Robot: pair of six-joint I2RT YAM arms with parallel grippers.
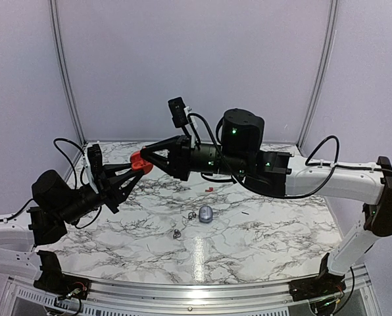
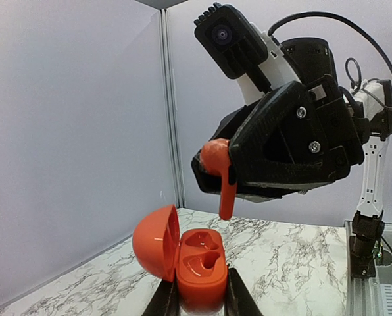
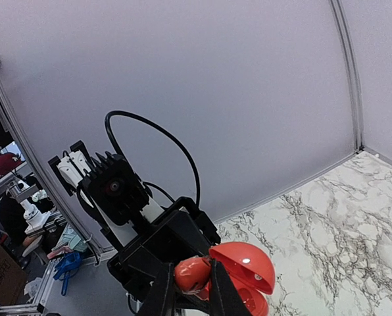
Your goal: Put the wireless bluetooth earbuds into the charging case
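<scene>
My left gripper [image 1: 141, 171] is shut on the red charging case [image 2: 202, 283], held above the table with its rounded lid [image 2: 155, 240] hinged up. Two hollows show in the case's top face in the left wrist view, and I see no earbud in them. My right gripper [image 1: 145, 154] is shut on a red earbud [image 2: 216, 157], whose stem [image 2: 227, 199] points down. The earbud hangs over the case, with a small gap between stem tip and hollows. From the right wrist view, the earbud's round head [image 3: 192, 273] covers part of the case [image 3: 256, 301].
On the marble table lie a grey-silver case [image 1: 206, 214], two small metallic-looking pieces, one [image 1: 192, 216] beside it and one [image 1: 177, 234] nearer the front, a small red piece [image 1: 210, 189] and a thin dark bit [image 1: 245, 212]. Most of the tabletop is free.
</scene>
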